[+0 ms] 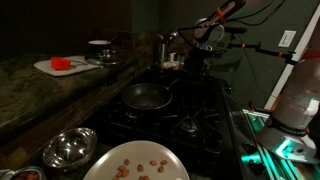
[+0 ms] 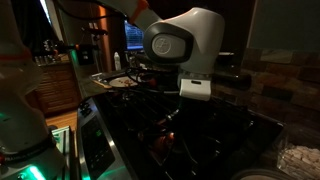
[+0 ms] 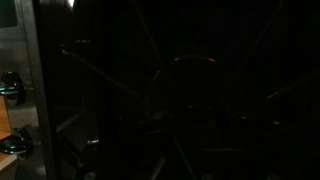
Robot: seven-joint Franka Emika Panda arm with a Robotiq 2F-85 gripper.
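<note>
The white arm end (image 1: 209, 32) hangs over the far part of the stove (image 1: 190, 124). In exterior view 2 the same white wrist housing (image 2: 195, 50) is close and large. Below it the gripper and its fingers merge into the dark stovetop, so neither how far the fingers stand apart nor anything between them can be made out. The wrist view is almost black, with only faint lines, a dim curved edge (image 3: 185, 59), and the stove's metal front and knobs at the left. A dark pan (image 1: 148, 97) sits on the stove, away from the arm's end.
A white plate with small brown pieces (image 1: 140, 160) and a metal bowl (image 1: 70, 148) stand in the foreground. On the raised counter lie a tray (image 1: 62, 70) with a red item (image 1: 60, 63) and another pot (image 1: 99, 45). Stove grates cover the middle.
</note>
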